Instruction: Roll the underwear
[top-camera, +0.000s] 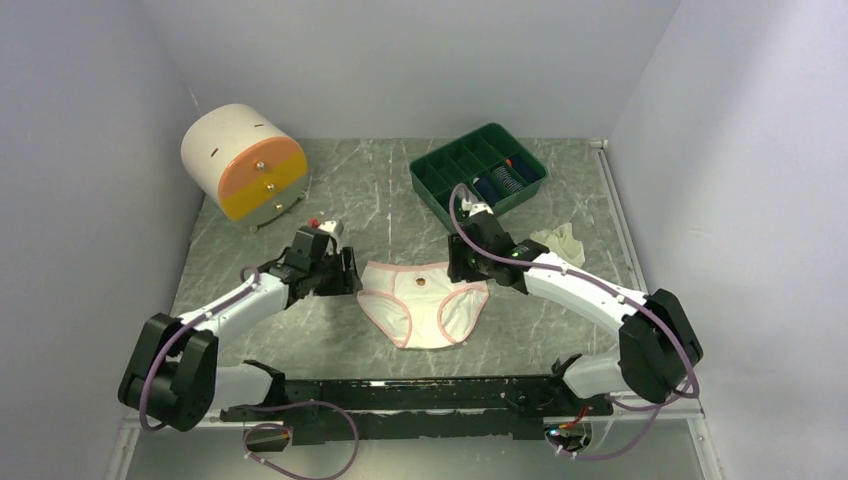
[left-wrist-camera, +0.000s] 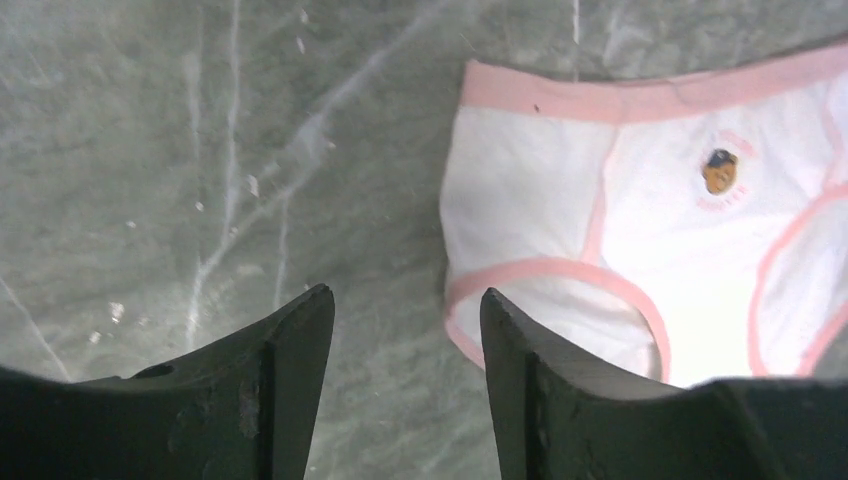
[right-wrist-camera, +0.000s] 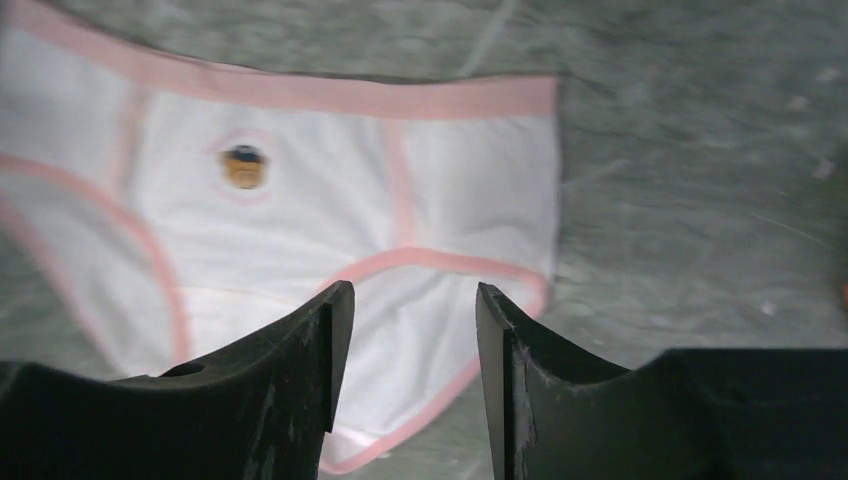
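Note:
White underwear (top-camera: 425, 315) with pink trim and a small printed motif lies spread flat at the front middle of the marble table. My left gripper (top-camera: 345, 270) is open just left of it; in the left wrist view the fingertips (left-wrist-camera: 505, 315) hover by its left edge (left-wrist-camera: 520, 180). My right gripper (top-camera: 458, 260) is open over its upper right part; in the right wrist view the underwear (right-wrist-camera: 280, 180) sits beneath the open fingers, with nothing held.
A green divided bin (top-camera: 435, 175) stands at the back right, a cylindrical drawer unit (top-camera: 215, 155) at the back left. A pale cloth (top-camera: 560, 240) lies at the right. Bare table (top-camera: 360, 190) shows behind the underwear.

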